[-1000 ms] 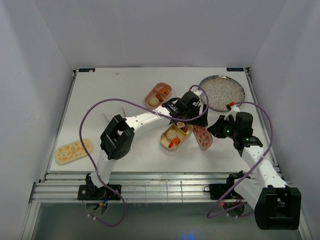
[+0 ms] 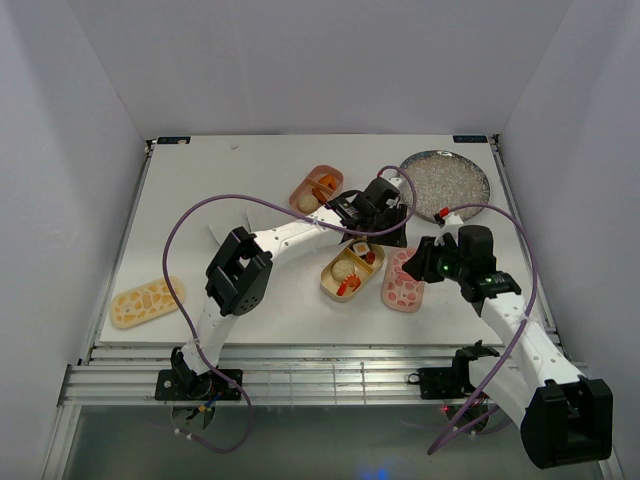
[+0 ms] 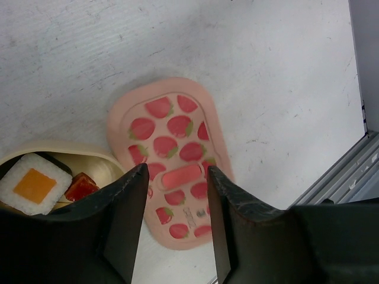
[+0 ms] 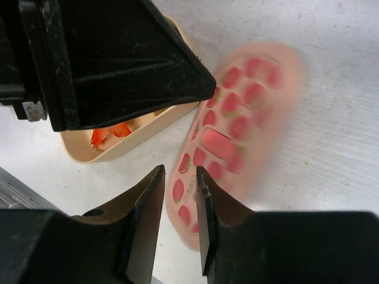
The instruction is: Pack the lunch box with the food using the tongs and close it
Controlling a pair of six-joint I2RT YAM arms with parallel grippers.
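The pink strawberry-patterned lid (image 2: 403,290) lies right of the cream lunch box (image 2: 332,283), which holds food including a sushi piece (image 3: 34,186) and red items. My left gripper is open above the lid's upper part with nothing between its fingers. My right gripper is open over the lid, nothing visibly held. In the right wrist view the lid is partly blurred, and the left gripper covers part of the box.
A second pink compartment box (image 2: 302,188) sits at the back middle, a round speckled tray (image 2: 445,180) at back right, and a yellow lid (image 2: 145,303) at front left. The table's back left is clear.
The pink lid, earlier looking narrower and tilted, now lies broader and flat beside the box. The right gripper has shifted slightly left over it; the left has moved slightly.
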